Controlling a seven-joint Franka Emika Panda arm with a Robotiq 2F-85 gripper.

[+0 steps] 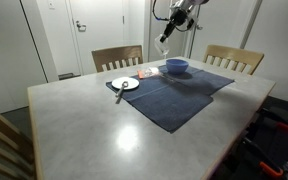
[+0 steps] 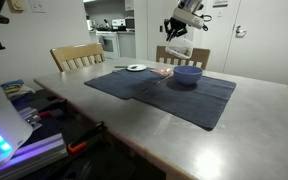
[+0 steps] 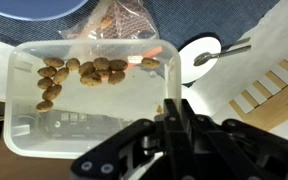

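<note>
My gripper is shut on the side wall of a clear plastic container. Several brown, nut-like pieces lie inside it, gathered along one side in the wrist view. High above the table hangs the container, near a blue bowl; in exterior view 1 it appears above and slightly left of that bowl. At the top left of the wrist view, part of the bowl shows beside the container. The bowl's contents cannot be made out.
A white plate with a utensil lies at the left of the dark blue mat. Near the bowl is a clear packet with orange parts. Chairs stand round the table. The table's near left is bare.
</note>
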